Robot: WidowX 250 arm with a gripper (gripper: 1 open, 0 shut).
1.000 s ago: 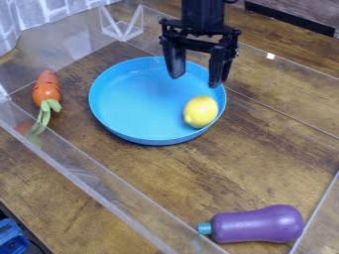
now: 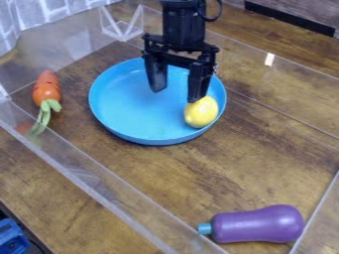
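The black gripper [image 2: 177,81] hangs open over the back part of a blue bowl [image 2: 139,119], its two fingers pointing down with nothing seen between them. A yellow toy [image 2: 201,112], lemon-like, lies in the right side of the bowl, just below the right finger. An orange carrot toy [image 2: 47,94] with green leaves lies left of the bowl. A purple eggplant toy [image 2: 257,223] lies at the front right.
Clear walls line the left and front of the wooden table [image 2: 159,198]. Its right side and the area in front of the bowl are open. A blue object [image 2: 10,240] sits at the lower left corner, outside the wall.
The gripper has come slightly left and down over the bowl, its fingers now lower. The bowl and toys look unmoved.
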